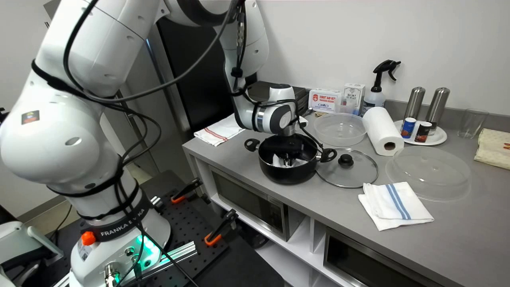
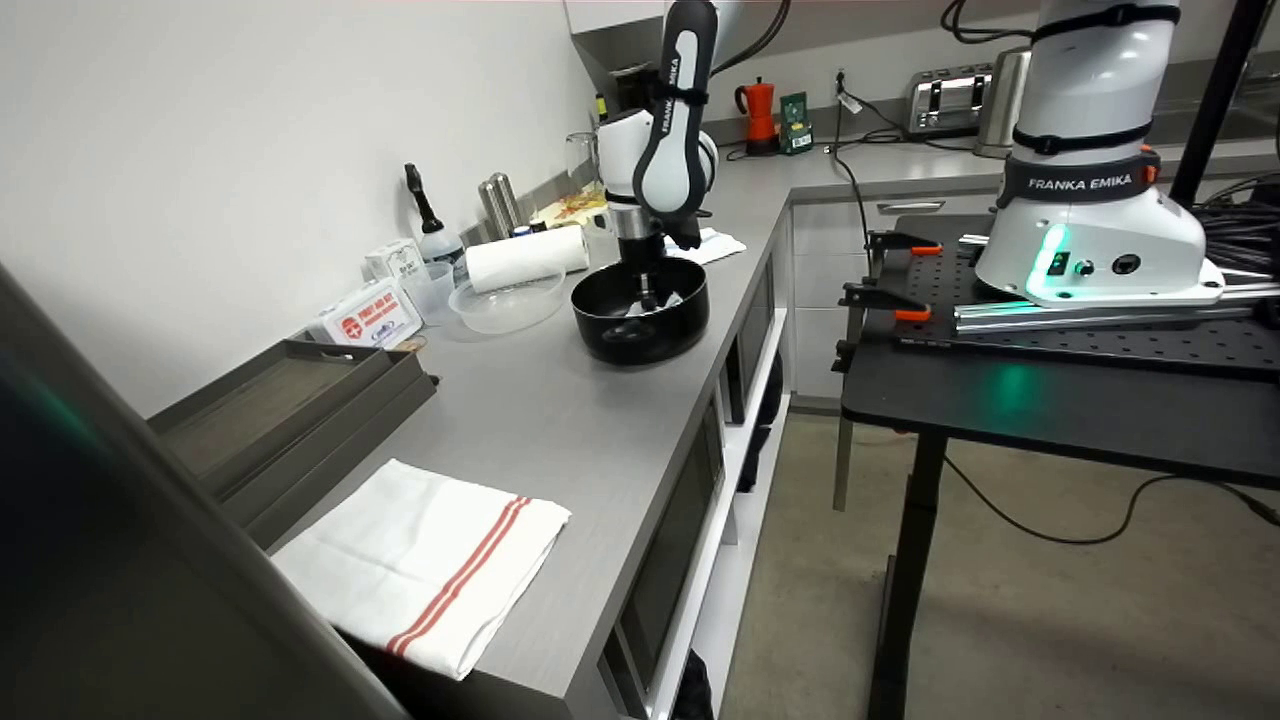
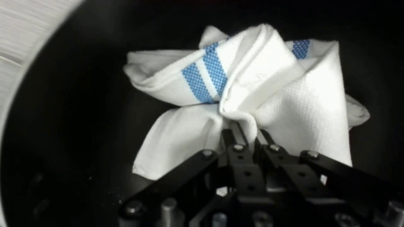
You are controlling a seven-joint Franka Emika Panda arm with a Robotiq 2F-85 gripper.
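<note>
Inside the black pot point(image 1: 288, 174) on the counter, my gripper points down, shut on a fold of a white cloth point(image 3: 303, 102) with blue stripes. Cloth spreads out on both sides of the fingers, over the pot's dark floor in the wrist view. From the second exterior view, the pot point(image 2: 639, 340) hides most of the cloth, and a bit of white shows past its rim. The glass lid point(image 1: 358, 171) with a black knob lies on the counter beside the pot.
Near the counter's front lies another folded blue-striped towel point(image 1: 395, 205). A red-striped towel point(image 2: 438, 564) lies at the other end. Behind the pot are a clear plastic bowl point(image 1: 340, 130), a paper towel roll point(image 1: 382, 130) and a spray bottle point(image 1: 375, 98). A clear plastic cover point(image 1: 428, 172) lies farther right.
</note>
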